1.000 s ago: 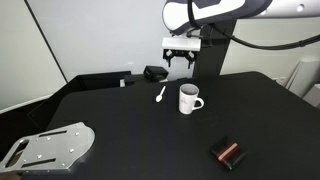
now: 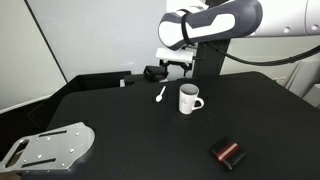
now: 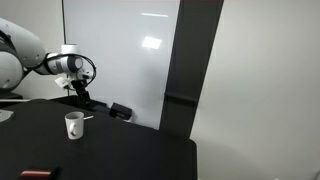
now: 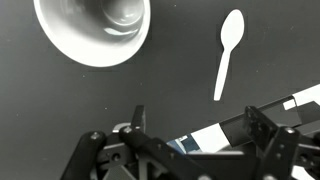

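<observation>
A white mug (image 2: pixel 188 99) stands upright on the black table, its handle to the right in exterior view 1. Left of it and a bit farther back lies a white plastic spoon (image 2: pixel 160 94). From the wrist view I look down into the mug (image 4: pixel 96 28) at the upper left, with the spoon (image 4: pixel 229 48) at the upper right. My gripper is open, its fingers wide apart along the lower edge of that view and nothing held between them. In exterior view 1 the gripper (image 2: pixel 176 70) hovers above the table's far side, behind mug and spoon.
A grey metal plate (image 2: pixel 48 148) lies at the near left. At the near right is a dark block with a reddish stripe (image 2: pixel 228 152). A black box (image 2: pixel 155 73) stands near the far edge. The table's middle front is clear.
My gripper has come down and shifted slightly to the left in exterior view 1, tilting a little. Mug, spoon and the other objects stay where they were.
</observation>
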